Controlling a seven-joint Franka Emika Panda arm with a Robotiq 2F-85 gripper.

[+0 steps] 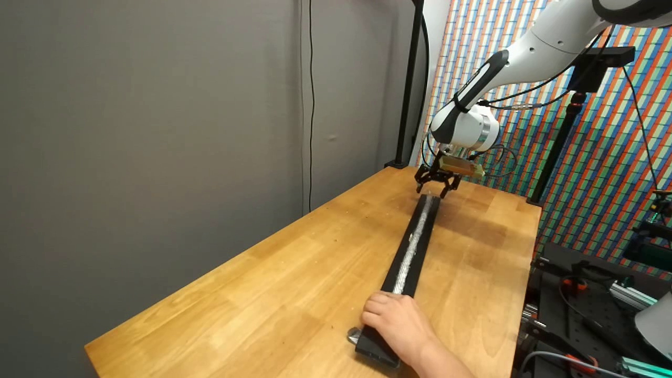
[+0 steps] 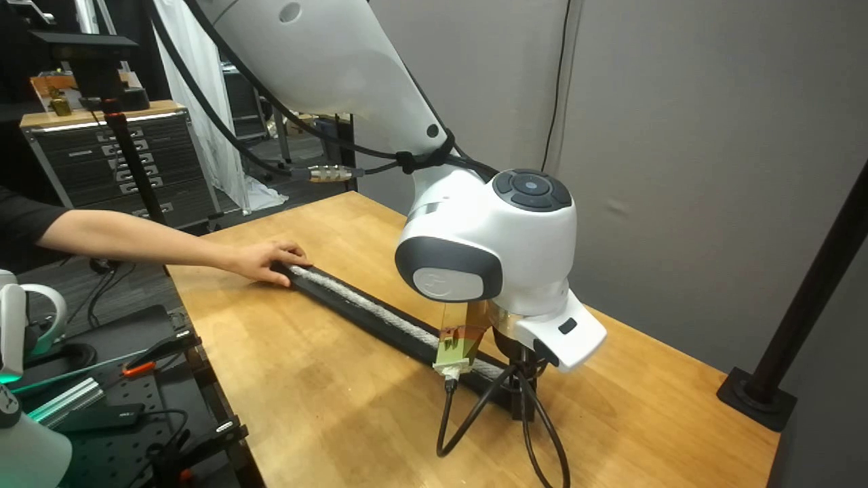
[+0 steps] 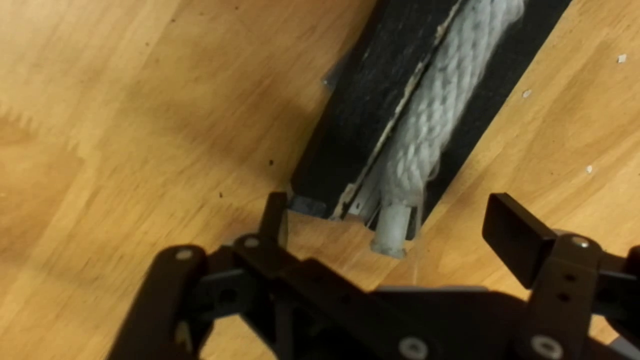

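A long black channel lies flat on the wooden table, with a braided white rope running along its groove. In the wrist view the rope ends in a clear sleeve that sticks out slightly past the channel's end. My gripper is open around that end, one finger on each side, with the rope tip in the gap between them. The left fingertip is very near the channel's corner; whether they touch I cannot tell. From exterior view 2 the wrist hides the gripper's fingers.
A person's hand presses on the channel's near end, where a small metallic piece shows beside it. Black poles stand at the table's far corners. Bare tabletop stretches to the left of the channel.
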